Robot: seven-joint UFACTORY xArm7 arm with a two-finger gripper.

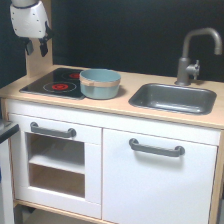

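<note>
My white gripper point(36, 47) hangs in the upper left corner, high above the back left of the counter. Its two dark fingers point down and stand apart, with nothing seen between them. A blue-grey pot point(99, 85) sits upright on the counter, at the right edge of the black stove top point(56, 84). Gripper and pot are well apart. Whatever may be inside the pot is hard to make out.
A metal sink point(172, 98) with a grey faucet point(190, 56) takes up the right side of the wooden counter point(122, 106). Below are a white oven door with a window and grey handle point(52, 131), and a cabinet door point(155, 180). Between pot and sink lies a narrow bare strip.
</note>
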